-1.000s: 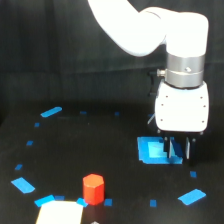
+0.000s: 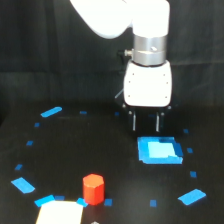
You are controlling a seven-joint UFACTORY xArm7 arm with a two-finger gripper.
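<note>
My gripper [image 2: 146, 122] hangs in the air just above and behind the blue square [image 2: 144, 158], pointing down. Its two dark fingers stand apart, with nothing visible between them. On the blue square lies a pale, whitish-blue patch [image 2: 162, 150]; whether it is flat or a low block I cannot tell. A red block [image 2: 93, 189] sits on the black surface at the front, left of the gripper. Cut off by the bottom edge is a cream-coloured block [image 2: 60, 213].
Strips of blue tape mark the black table, among them one at the back left [image 2: 51, 112], one at the front left [image 2: 23, 185] and one at the front right [image 2: 191, 197]. Smaller blue squares are scattered around. The middle left is clear.
My gripper has moved left and up, away from the right part of the blue square. The pale patch on it now shows more fully and brighter. The red and cream blocks have not moved.
</note>
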